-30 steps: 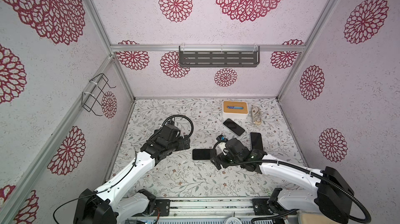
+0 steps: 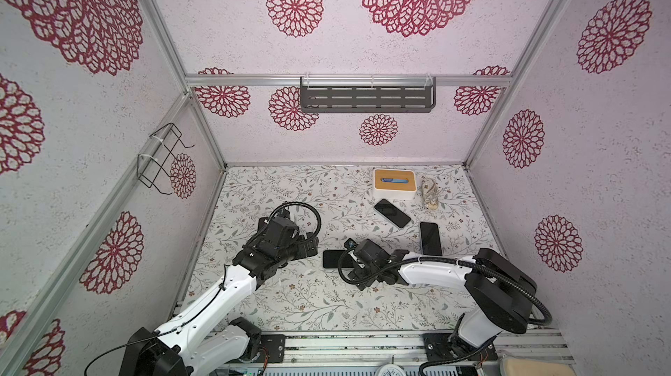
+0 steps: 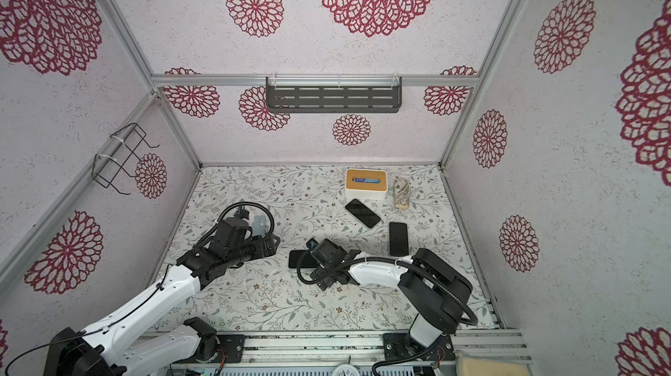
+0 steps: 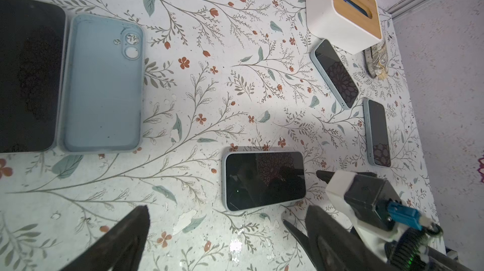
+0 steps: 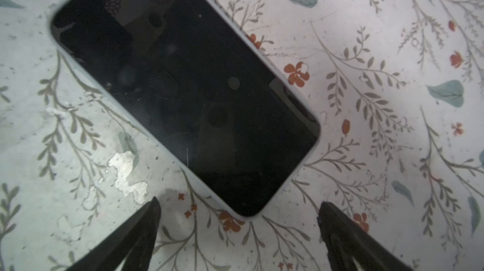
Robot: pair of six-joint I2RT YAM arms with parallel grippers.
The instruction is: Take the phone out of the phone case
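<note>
A black-screened phone with a light rim (image 4: 264, 177) lies face up in the middle, one end hidden under my right arm in the top views. My right gripper is open just beside it, nothing between its fingers. My left gripper is open, raised to the left, its fingers empty. Below it at left lie a light blue empty-looking phone case or phone back (image 4: 103, 89) with a camera cluster, and a dark-screened phone (image 4: 27, 74) beside it.
Two further phones (image 2: 391, 212) (image 2: 430, 237) lie at the right, near a white box (image 2: 395, 187) with a blue item on its wooden top and a beige bundle (image 2: 429, 194). The back left and front middle are clear.
My right arm has swung left and inward over the middle phone. My left arm has shifted slightly down and to the left.
</note>
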